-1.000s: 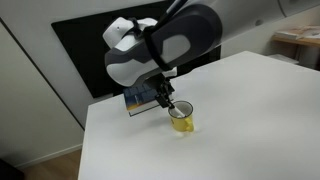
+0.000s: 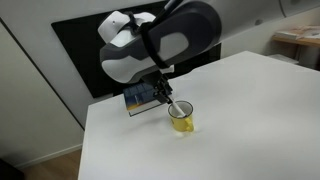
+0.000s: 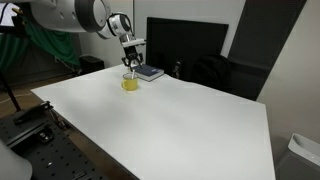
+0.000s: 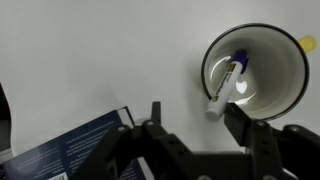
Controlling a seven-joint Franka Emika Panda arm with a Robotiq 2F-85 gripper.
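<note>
A yellow mug (image 2: 181, 121) with a dark rim stands upright on the white table. A white marker (image 4: 225, 88) with a blue end leans inside it, its near end poking over the rim. My gripper is open above the table beside the mug, its fingers apart. The right finger (image 4: 235, 116) overlaps the mug's rim in the wrist view, close to the marker's near end; the left one lies over bare table. Nothing is clamped between them. From the side, the gripper (image 2: 163, 94) appears just above and left of the mug.
A dark blue book or box (image 4: 75, 150) lies close behind the gripper. A black panel (image 3: 185, 45) stands beyond the table's back edge. Much of the white table (image 3: 185, 125) is bare on the near and right sides.
In exterior view 1 the arm has shifted slightly to the left, and more of the marker shows above the mug. The mug and the book have stayed put.
</note>
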